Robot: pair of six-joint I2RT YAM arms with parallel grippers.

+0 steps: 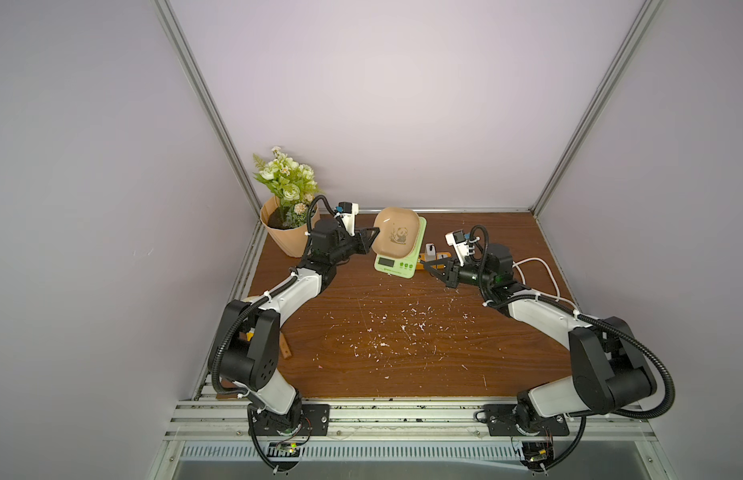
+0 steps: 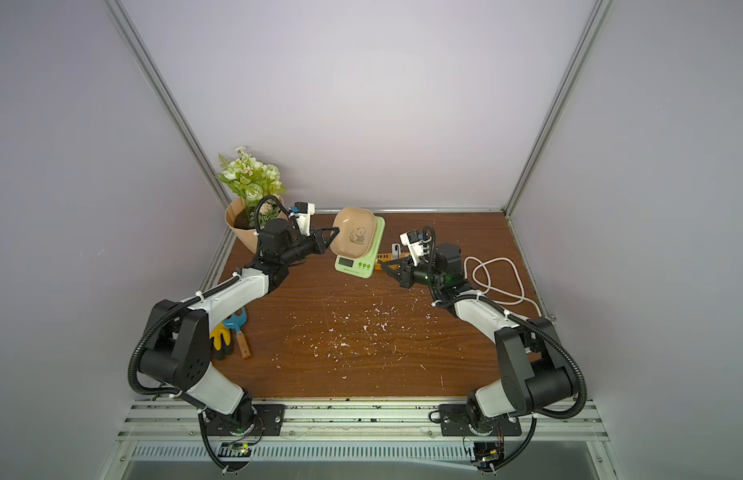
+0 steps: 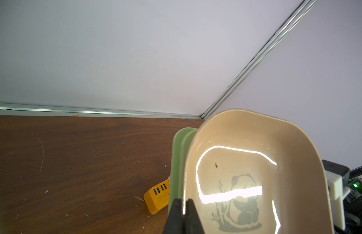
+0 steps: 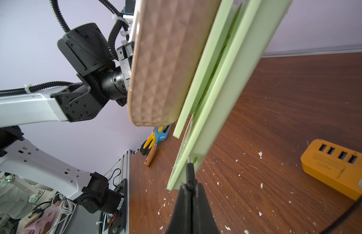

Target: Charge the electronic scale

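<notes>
A light green electronic scale (image 1: 397,268), topped by a beige pan (image 1: 395,233) with a panda print, is held tilted above the table. My left gripper is shut on the pan's near rim, which runs between its fingertips. From the other side, my right gripper is shut, its tips at the scale's side edge by a small bright green spot (image 4: 195,159). Whether anything thin is between these tips cannot be made out. A yellow power strip (image 4: 325,161) lies on the table beyond, with a white charger (image 1: 430,251) on it and a dark cable (image 4: 346,212) nearby.
A potted flower plant (image 1: 288,220) stands at the back left. A blue hand tool (image 2: 236,320) and yellow gloves (image 2: 220,336) lie by the left arm. White cable (image 2: 511,280) loops at the right. The front middle of the table has only white scraps.
</notes>
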